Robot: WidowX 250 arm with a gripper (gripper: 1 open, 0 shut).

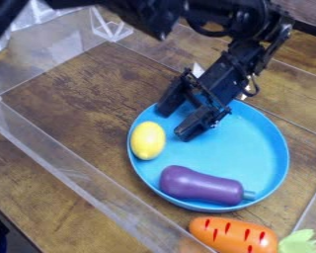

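My black gripper (188,111) reaches down from the top over the back left of a blue plate (260,148), its fingers low at the plate's rim; whether they grip it is hard to tell. A yellow egg-shaped toy (147,140) lies on the plate's left side, just in front of the gripper. A purple eggplant toy (200,185) lies along the front of the plate.
An orange carrot toy (233,235) lies at the bottom right, outside the plate. Clear plastic walls (82,183) run along the left and front. The wooden floor left of the plate (75,94) is bare.
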